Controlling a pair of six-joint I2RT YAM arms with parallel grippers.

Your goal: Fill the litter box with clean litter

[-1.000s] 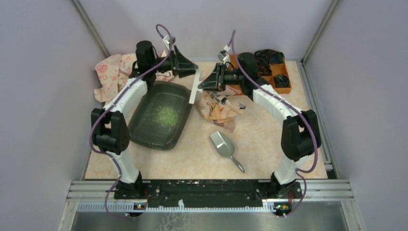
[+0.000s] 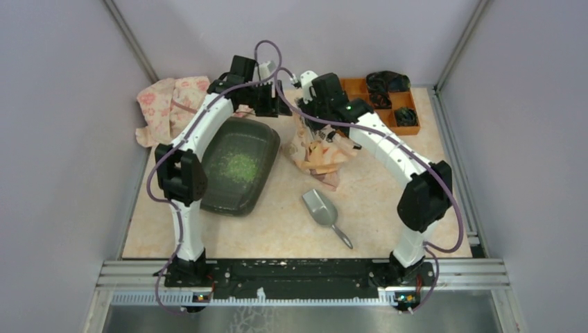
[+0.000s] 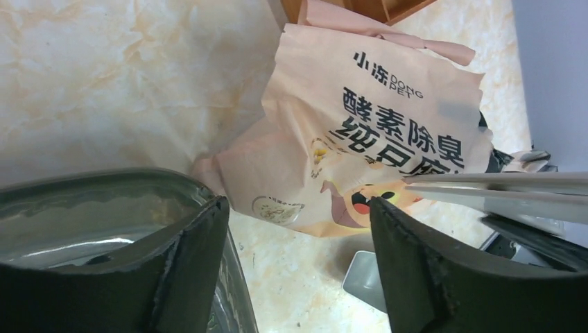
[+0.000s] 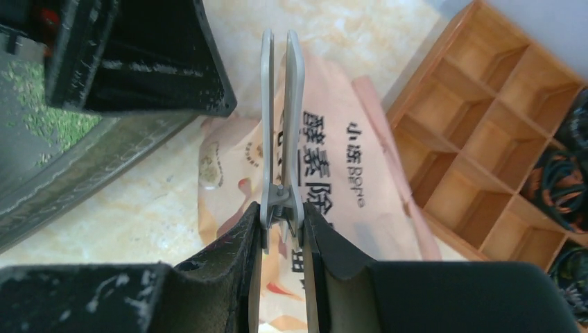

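Note:
A pale clip (image 4: 297,90), with two long slim blades, is held by my shut right gripper. It hangs over the printed litter bag (image 4: 333,149), whose rolled top edge (image 4: 392,152) lies toward the wooden tray. In the left wrist view the bag (image 3: 395,125) lies on its back, print upward, and the clip (image 3: 499,194) reaches in from the right. My left gripper is open above the bag's end, its fingers apart with nothing held. The dark green litter box (image 2: 256,184) has a patch of green litter (image 2: 239,167) on its floor.
A grey scoop (image 2: 320,207) lies in front of the bag. Behind it stands a wooden compartment tray (image 2: 409,129) holding dark items. A floral cloth (image 2: 163,107) is bunched at the back left. The front right of the table is clear.
The left gripper has swung right and toward the bag. My right gripper has drawn back from the box's edge with the clip and is now over the bag.

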